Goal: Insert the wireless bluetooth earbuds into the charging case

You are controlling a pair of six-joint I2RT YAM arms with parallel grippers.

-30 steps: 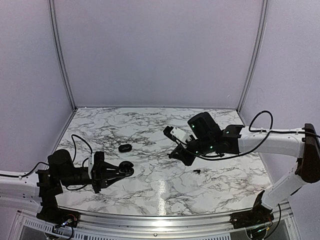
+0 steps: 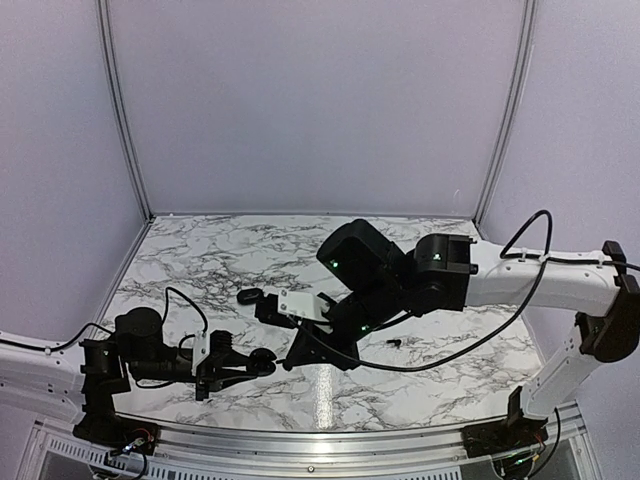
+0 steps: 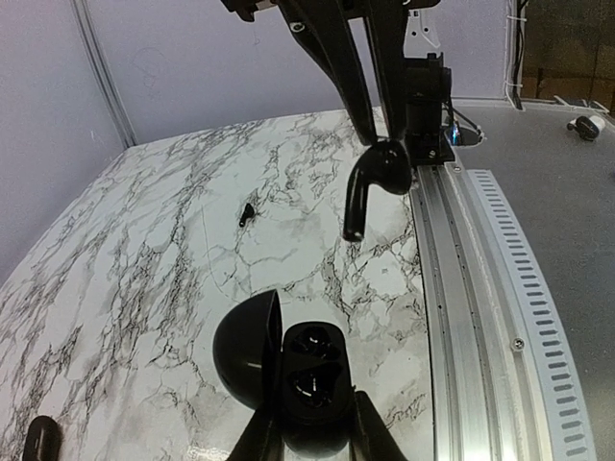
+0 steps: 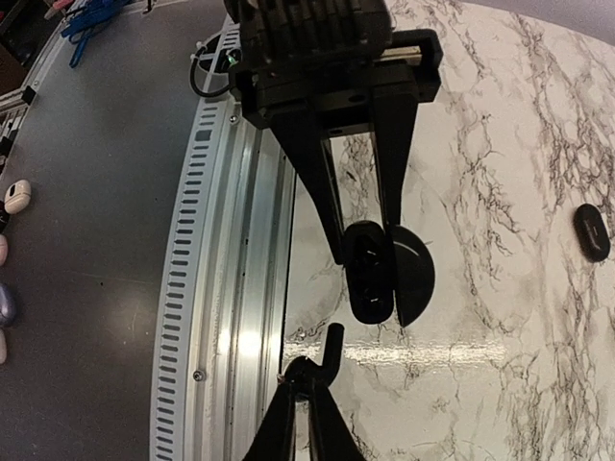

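My left gripper is shut on the black charging case (image 3: 312, 384), whose lid (image 3: 247, 346) is open, showing two wells. My right gripper holds a black earbud at its fingertips, stem sticking out; in the left wrist view that earbud (image 3: 380, 182) hangs above and beyond the case, apart from it. In the top view both grippers meet near the front centre. A small black earbud (image 2: 394, 343) lies on the marble table (image 2: 450, 380) to the right.
A black oval object (image 2: 250, 296) lies behind the left gripper. The metal rail (image 4: 250, 288) runs along the table's front edge. The back of the table is clear.
My right arm has moved left and toward the front, bringing its earbud close to the case. My left gripper with the case has shifted slightly forward and right.
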